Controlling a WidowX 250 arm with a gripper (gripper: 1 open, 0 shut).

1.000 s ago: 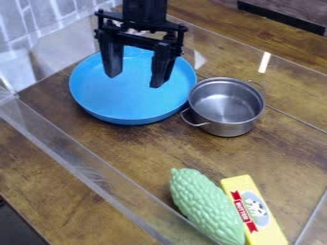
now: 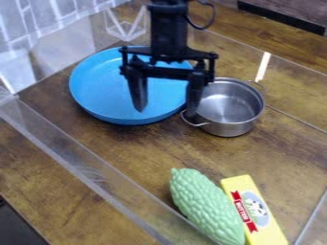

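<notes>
My black gripper [image 2: 166, 94] hangs open over the blue plate [image 2: 96, 86], its two fingers spread and pointing down, with no object visible between them. The right finger is close beside the steel pot [image 2: 228, 113], which has a looped handle and sits right of the plate. At the bottom right lie a green bumpy vegetable, like a bitter melon [image 2: 205, 206], and a yellow butter box [image 2: 258, 218] with a red label.
The wooden table [image 2: 102, 153] is clear in the middle and at the far right. Clear plastic strips run along the left foreground and the right side. A pale tiled surface stands at the back left.
My gripper has moved down and to the right, toward the pot, and its fingers now hang lower over the plate's right part. The objects on the table have not visibly moved.
</notes>
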